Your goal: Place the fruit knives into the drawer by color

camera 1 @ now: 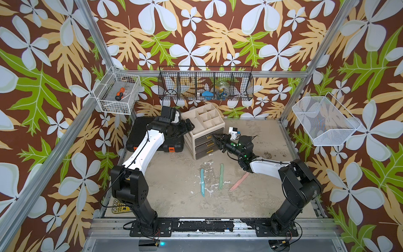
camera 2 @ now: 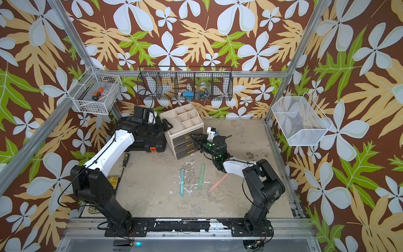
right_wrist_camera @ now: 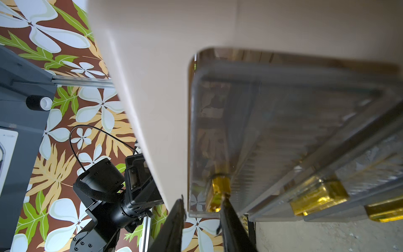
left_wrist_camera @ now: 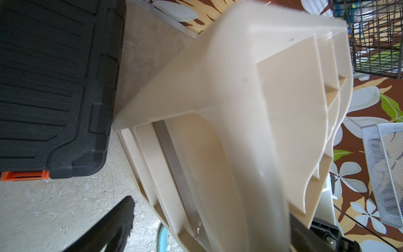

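Observation:
Three fruit knives lie on the table: blue [camera 1: 202, 182], green [camera 1: 221, 176] and pink [camera 1: 238, 181]. The beige organizer [camera 1: 190, 117] has three grey drawers with gold handles. My left gripper [camera 1: 186, 126] stands open at the organizer's top left corner; in the left wrist view its fingers sit either side of that body. My right gripper is part open at the top drawer's gold handle [right_wrist_camera: 218, 193], its fingertips very close to it; whether they touch is unclear.
A black case [left_wrist_camera: 50, 84] lies left of the organizer. Wire baskets [camera 1: 205, 84] hang at the back and on both sides. The front and right of the table have clear room around the knives.

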